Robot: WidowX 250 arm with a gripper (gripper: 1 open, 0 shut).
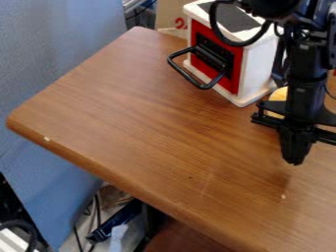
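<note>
A red and white box-shaped appliance (238,71) with a black front handle and a dark top stands at the back of the wooden table (144,128). The black robot arm (305,97) reaches down at the right edge, beside the appliance, with its gripper pointing at the table. Its upper part runs out of the top of the frame, with a cable looping over the appliance. The gripper's fingertips can be made out. A yellow round object (278,94) is partly hidden behind the arm.
The left and middle of the table are bare. A cardboard box (172,16) is behind the table. A blue panel (53,79) borders the left side, with cables and clutter on the floor below.
</note>
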